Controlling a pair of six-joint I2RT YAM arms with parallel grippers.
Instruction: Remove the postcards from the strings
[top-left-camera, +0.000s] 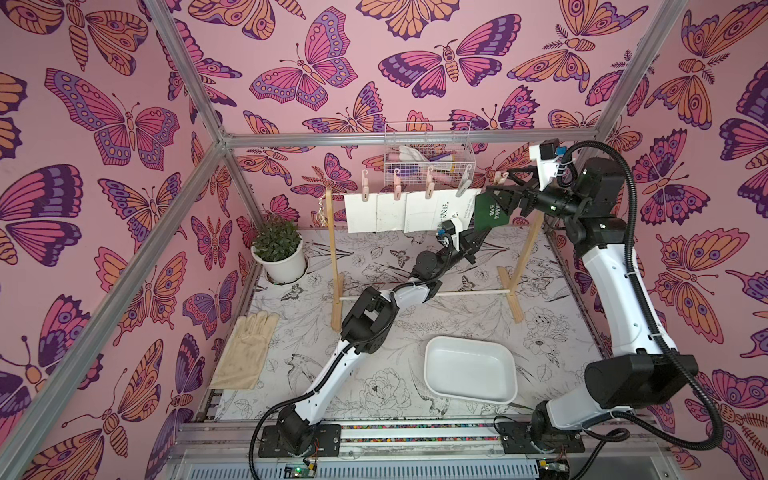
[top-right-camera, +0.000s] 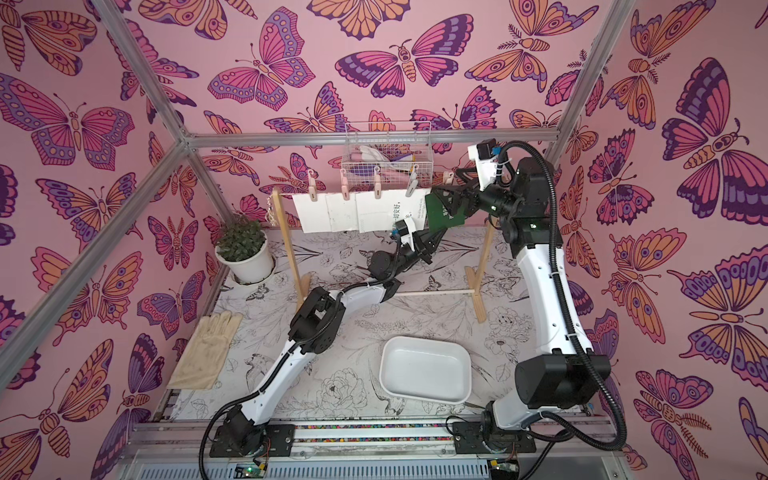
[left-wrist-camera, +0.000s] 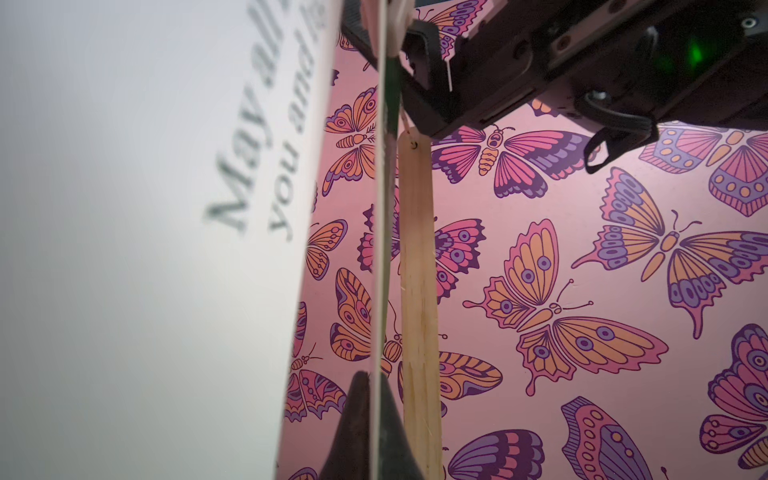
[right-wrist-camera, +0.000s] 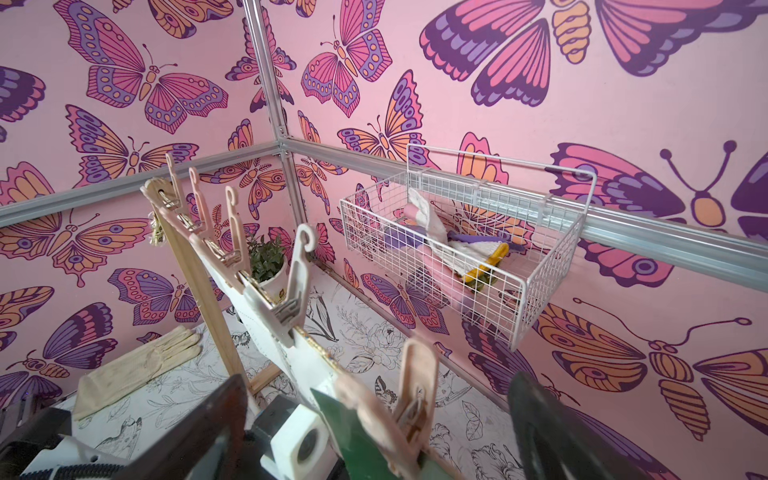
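Observation:
A green postcard (top-left-camera: 489, 209) hangs by a pink clothespin (right-wrist-camera: 416, 392) at the right end of the string. In the left wrist view my left gripper is shut on a card seen edge-on, the green postcard, from below. My right gripper stands open, its blurred fingers (right-wrist-camera: 537, 424) on either side of that clothespin, apart from it. Further left, white postcards (top-left-camera: 427, 210) hang under pink clothespins (top-left-camera: 397, 185) and a grey one (right-wrist-camera: 299, 276). Printed text on the nearest white postcard (left-wrist-camera: 160, 240) fills the left wrist view's left side.
A white tray (top-left-camera: 470, 396) stands empty at the front right. The string spans two wooden posts (top-left-camera: 333, 264). Behind it a wire basket (right-wrist-camera: 456, 240) hangs on the wall. A potted plant (top-left-camera: 280, 248) and gloves (top-left-camera: 246, 352) lie to the left.

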